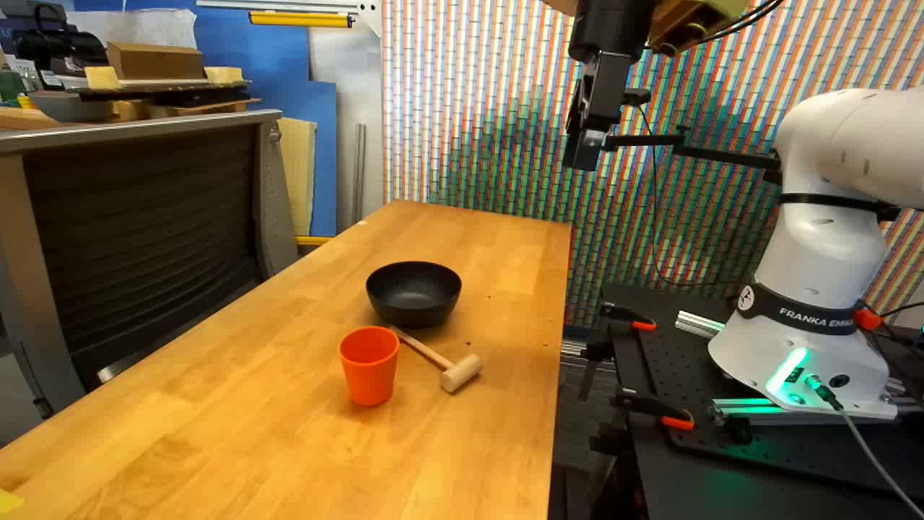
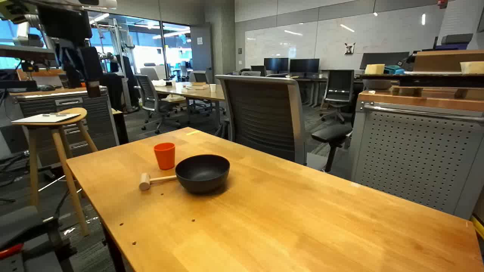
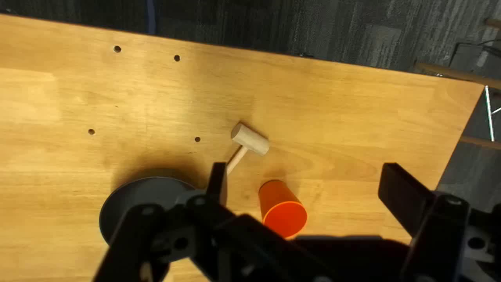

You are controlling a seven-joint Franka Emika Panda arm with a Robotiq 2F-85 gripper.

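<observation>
My gripper stands open high above the table, with nothing between its widely parted fingers. Below it on the wood are three things. An orange cup (image 1: 369, 367) stands upright, its mouth facing up. Beside it lies a small wooden mallet (image 1: 448, 367), its head toward the near table edge in the wrist view and its handle running toward the bowl. A black bowl (image 2: 202, 173) sits upright and looks empty. In the wrist view the cup (image 3: 282, 209) shows between the fingers, while the left finger hides part of the mallet's handle and part of the bowl (image 3: 141, 197).
Much of the wooden table (image 2: 281, 217) is bare around these objects. An office chair (image 1: 147, 234) stands against its far long side. A stool (image 2: 54, 120) is close to one end. Clamps and the robot's base (image 1: 797, 347) lie across a gap from the table.
</observation>
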